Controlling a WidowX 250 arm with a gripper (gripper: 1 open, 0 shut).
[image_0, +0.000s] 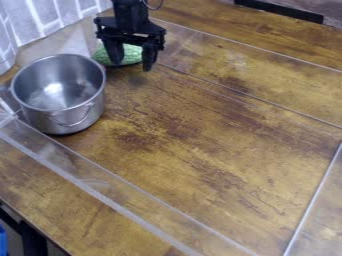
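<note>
The black gripper is at the top left of the camera view, over a green oval object that it partly hides. Whether its fingers are open or shut on something is too small and dark to tell. A large steel pot stands on the left of the wooden table, in front of and left of the gripper.
The wooden table is bare across its middle and right. Clear strips run along its left and right sides. Crumpled light material lies at the back left.
</note>
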